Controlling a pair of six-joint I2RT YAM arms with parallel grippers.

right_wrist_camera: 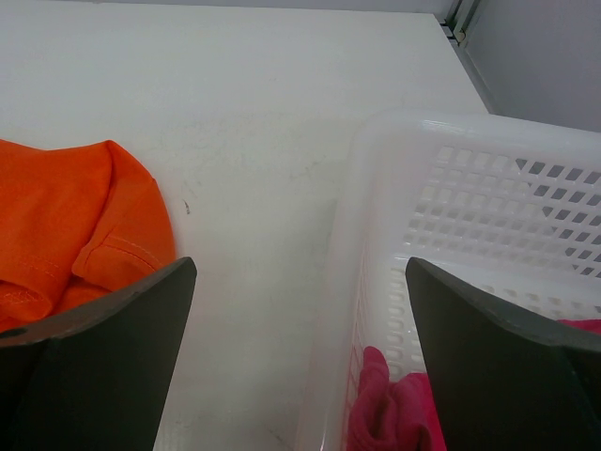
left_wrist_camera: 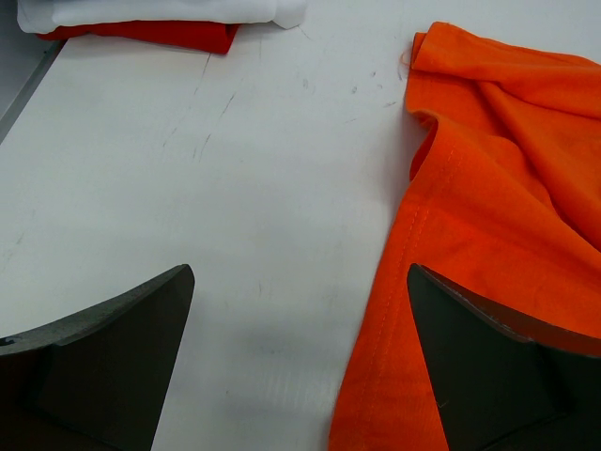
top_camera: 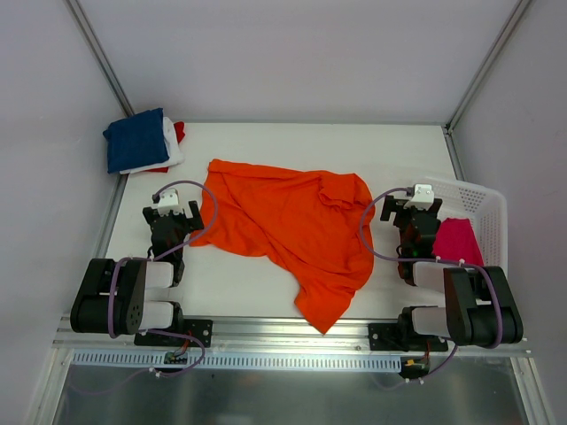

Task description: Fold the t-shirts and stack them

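Observation:
An orange t-shirt (top_camera: 292, 212) lies spread and crumpled across the middle of the table, one end hanging over the front edge. At the back left is a stack of folded shirts: a dark blue one (top_camera: 136, 142) on top, a white one (top_camera: 173, 143) and a red one (left_wrist_camera: 150, 35) beneath. My left gripper (top_camera: 173, 212) is open just left of the orange shirt, touching nothing that I can make out. Open and empty, my right gripper (top_camera: 411, 209) hovers by the basket's left rim. A crimson cloth (top_camera: 457, 241) lies inside the white basket (top_camera: 483, 197).
Bare table (top_camera: 301, 143) runs along the back, and a clear strip shows between the orange shirt and the basket. Purple cables (top_camera: 205, 190) loop above both arms. Grey walls close in the left, back and right sides.

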